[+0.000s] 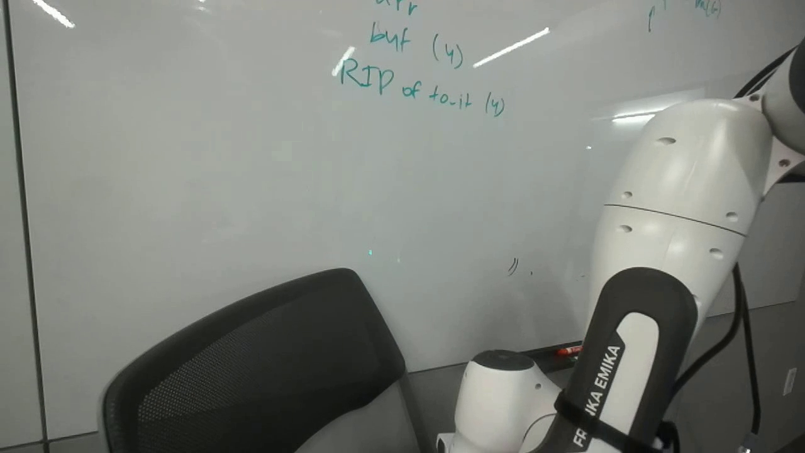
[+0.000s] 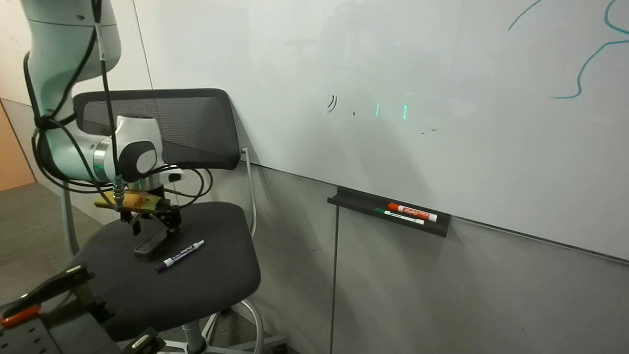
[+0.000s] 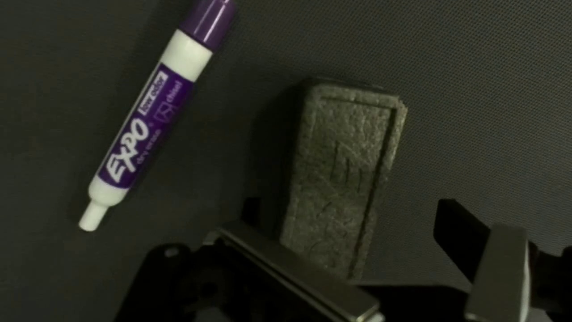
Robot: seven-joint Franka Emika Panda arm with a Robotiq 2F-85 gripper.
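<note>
A dark grey, worn eraser (image 3: 343, 177) lies on the black chair seat (image 2: 218, 283). My gripper stands open over it, pointing down. In the wrist view the left finger overlaps the eraser's near end, while bare seat shows between the eraser and the right finger. Exterior view 2 has the gripper (image 2: 154, 223) just above the eraser (image 2: 151, 245); I cannot tell the exact height. A purple-capped white marker (image 3: 147, 123) rests beside the eraser, apart from it. Exterior view 1 shows only the arm (image 1: 671, 189), with the fingers out of sight.
The chair's mesh backrest (image 2: 159, 127) rises behind the hand. A whiteboard (image 2: 471, 159) with green writing and small marks spans the wall. Its black tray (image 2: 436, 227) carries a red marker (image 2: 413, 212) and a green-tipped one. Black hardware (image 2: 59, 295) juts in at lower left.
</note>
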